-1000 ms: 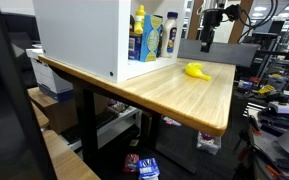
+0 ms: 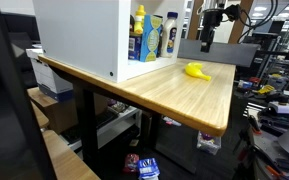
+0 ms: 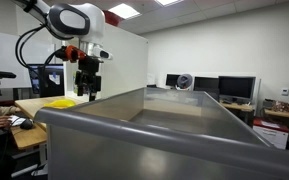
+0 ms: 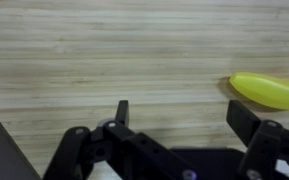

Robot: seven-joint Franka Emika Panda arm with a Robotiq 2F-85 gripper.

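Note:
A yellow, banana-like object (image 4: 269, 90) lies on the light wooden table (image 4: 104, 60), at the right side of the wrist view. The same yellow thing (image 2: 197, 71) shows on the tabletop in exterior view 1, and again as a yellow shape (image 3: 59, 103) below the arm in exterior view 2. My gripper stands open above the table, its two dark fingers wide apart with nothing between them. The yellow object lies beyond the right finger, apart from it. In exterior view 1 the gripper (image 2: 207, 46) hangs above the table's far end.
A white cabinet (image 2: 89, 35) stands along the table's back edge. Inside it are a yellow-and-blue container (image 2: 149, 38) and a white bottle (image 2: 170, 33). A grey panel (image 3: 84, 135) borders the table in exterior view 2. The near tabletop is clear.

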